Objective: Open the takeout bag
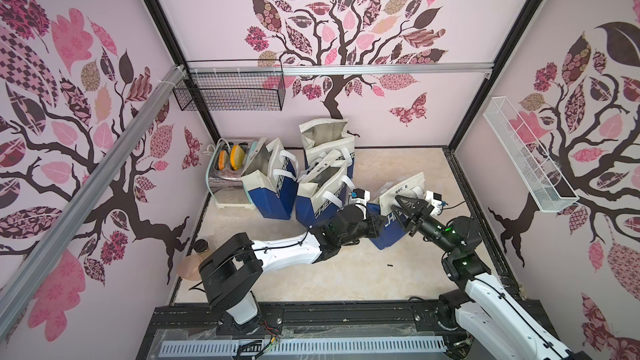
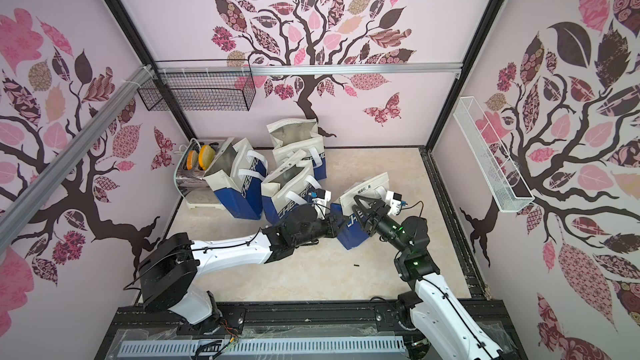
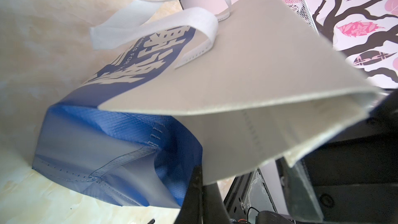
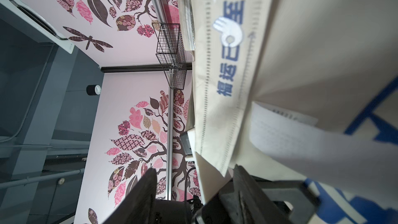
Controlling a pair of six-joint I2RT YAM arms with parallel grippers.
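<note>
A blue and cream takeout bag (image 1: 390,230) leans at the front right of several bags, its cream top (image 3: 265,58) folded at an angle with white handles (image 3: 153,29). My left gripper (image 1: 373,226) is shut at the bag's left side; the left wrist view shows it low against the bag's blue and cream material, nothing clearly held. My right gripper (image 1: 403,216) is open at the upper front of the bag, its fingertips close to the printed cream band (image 4: 226,78) in the right wrist view. Whether they touch it is unclear.
Several upright bags (image 1: 270,190) stand behind and left, beside a rack (image 1: 226,196) with yellow items. A white wire basket (image 1: 530,153) hangs on the right wall, a black one (image 1: 230,93) at the back left. The front of the table is mostly clear.
</note>
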